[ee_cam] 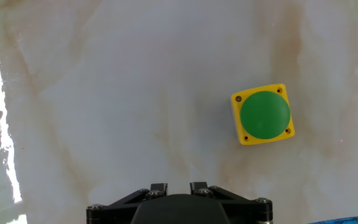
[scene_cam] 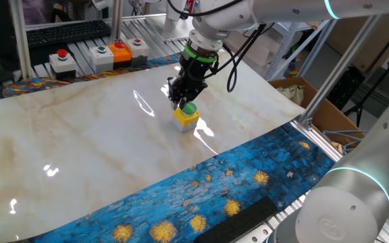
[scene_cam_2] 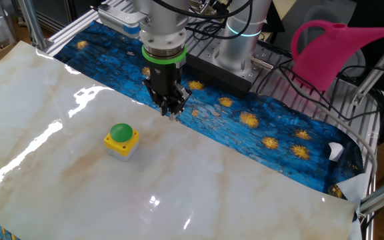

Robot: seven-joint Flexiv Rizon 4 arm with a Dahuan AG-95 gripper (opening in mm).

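A button box with a large green dome on a yellow top and pale base sits upright on the marbled sheet. In the wrist view the green button lies right of centre, beyond my fingertips. My gripper shows at the bottom edge, its two fingers a small gap apart with nothing between them. From the second exterior side, the gripper hangs above the sheet, clear of the button box. In the first exterior view its fingers overlap the box's far side by line of sight.
Several other button boxes, one of them orange, stand along the back rail near a black keyboard. A pink watering can stands near the arm's base. Wide bare areas of the sheet surround the green button.
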